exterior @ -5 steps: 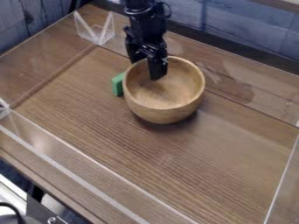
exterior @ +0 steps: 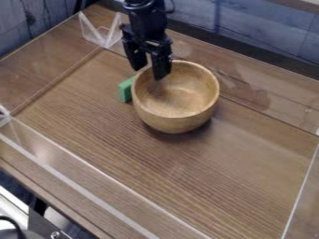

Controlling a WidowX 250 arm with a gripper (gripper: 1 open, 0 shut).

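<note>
A large tan wooden bowl (exterior: 182,101) sits right of centre on the wooden table (exterior: 187,182). A small green object (exterior: 126,91) lies at the bowl's left side, partly hidden by it. My black gripper (exterior: 147,60) is over the bowl's back-left rim, its fingers apart and small in view; I see nothing held between them.
The table is clear in front and to the right. Clear plastic pieces stand at the left edge (exterior: 4,117) and the back left. A dark blue wall (exterior: 262,28) rises behind the table.
My gripper has moved back and to the left, from over the bowl toward its back-left rim. The bowl and green object look unmoved.
</note>
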